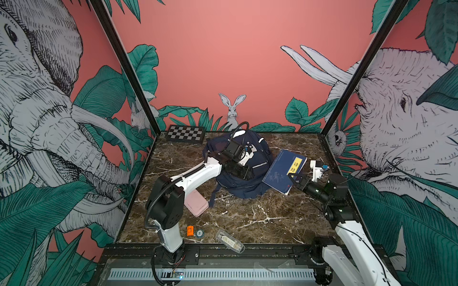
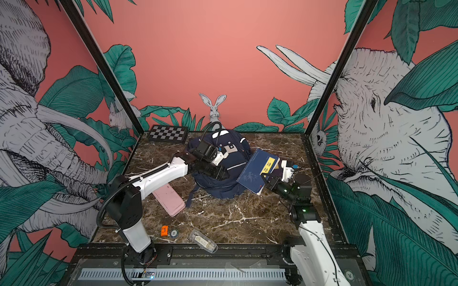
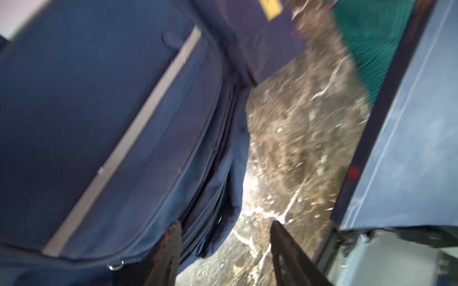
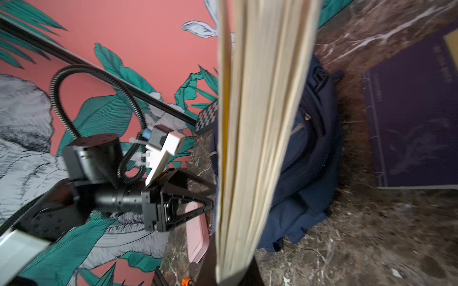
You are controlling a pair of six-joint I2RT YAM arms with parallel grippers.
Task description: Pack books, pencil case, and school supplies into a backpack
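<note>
A navy backpack [image 1: 252, 186] lies at the table's centre. A blue book with yellow label [image 1: 281, 166] is at its right, held up by my right gripper [image 1: 293, 177], which is shut on it; page edges [image 4: 257, 119] fill the middle of the right wrist view, with another book cover [image 4: 410, 119] beyond. My left gripper is above the backpack's right part, open, with nothing between its fingers. The pink pencil case [image 1: 195, 202] lies left of the backpack, partly hidden by the left arm.
A checkered board [image 1: 185, 134] is at the back left. An orange item [image 1: 189, 230], a round item [image 1: 199, 233] and a clear case [image 1: 230, 240] lie at the front edge. The front right of the table is clear.
</note>
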